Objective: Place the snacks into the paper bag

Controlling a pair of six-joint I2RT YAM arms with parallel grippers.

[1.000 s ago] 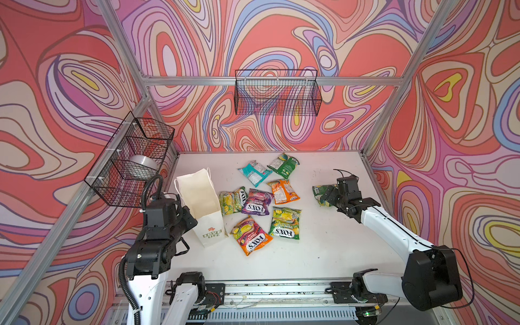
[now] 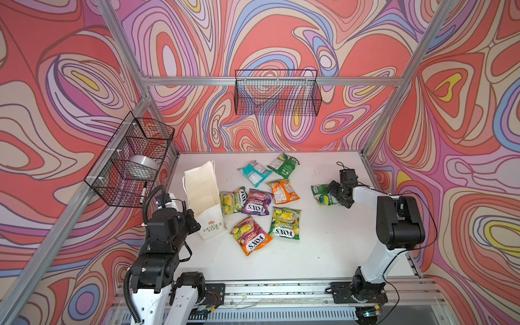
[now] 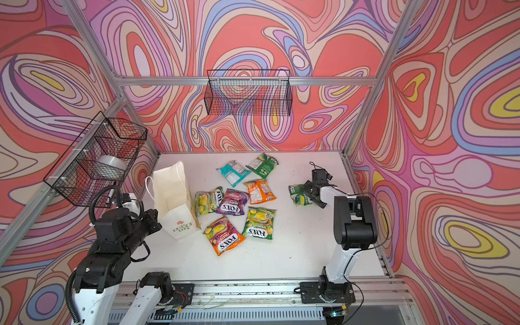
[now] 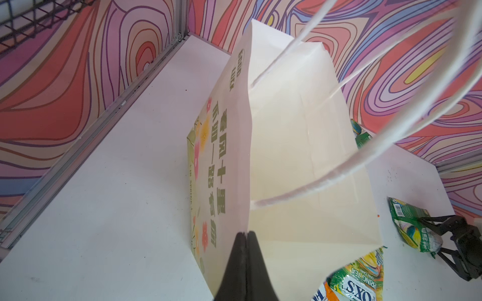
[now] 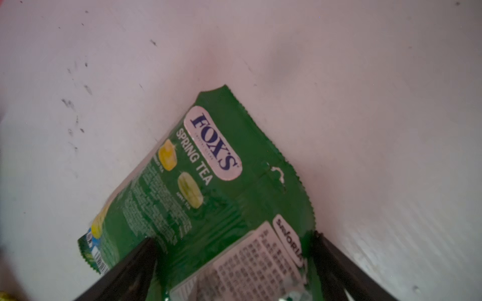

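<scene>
The cream paper bag (image 4: 301, 150) stands open at the table's left. My left gripper is shut on the near edge of its mouth. On the right of the table lies a green spring tea snack bag (image 5: 216, 200), with my right gripper low over it. Its fingers (image 5: 331, 266) are spread wide, one at each side of the bag. Other snacks lie mid-table: a yellow-green one (image 2: 233, 200), a purple one (image 2: 256, 202), an orange-red one (image 2: 250, 235), another green-yellow one (image 2: 285, 222), an orange one (image 2: 282, 191), a teal one (image 2: 254, 172) and a dark green one (image 2: 284, 165).
Wire baskets hang on the left wall (image 2: 130, 162) and back wall (image 2: 278, 97). The white tabletop (image 2: 335, 249) is bare at front right. In the left wrist view the bag's cord handle (image 4: 361, 155) crosses before its mouth.
The paper bag and left gripper have shifted slightly toward the back.
</scene>
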